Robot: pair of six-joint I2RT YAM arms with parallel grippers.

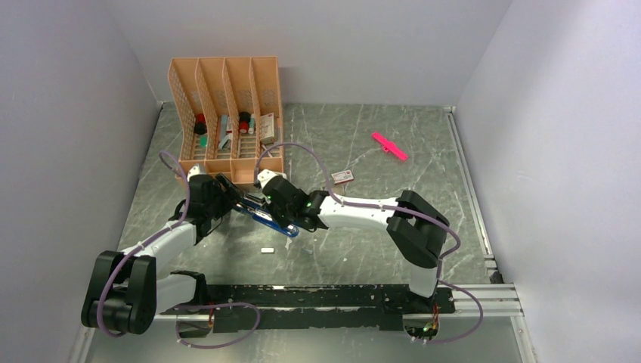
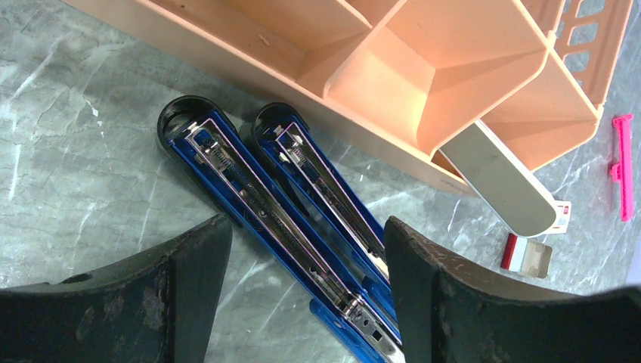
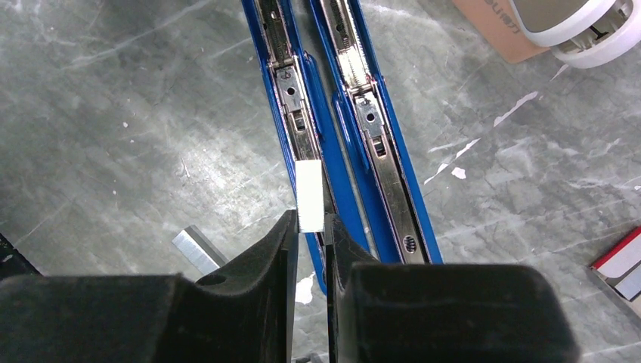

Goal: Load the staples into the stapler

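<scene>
Two long blue stapler bodies [image 2: 253, 197] with bared metal channels lie side by side on the table. In the right wrist view, a pale staple strip [image 3: 309, 195] sticks forward from my right gripper, which is shut on its near end. The strip overlaps the channel of the left body [image 3: 291, 94]; whether it touches is unclear. My left gripper is open, its fingers [image 2: 202, 261] on either side of the blue bodies towards their rounded ends. A second staple strip [image 1: 267, 250] lies loose on the table in front of the stapler.
An orange divided organizer [image 1: 230, 168] stands close behind the stapler, holding small items. A small staple box [image 1: 342, 177] lies to the right, and a pink object [image 1: 390, 146] farther back. The right side of the table is mostly clear.
</scene>
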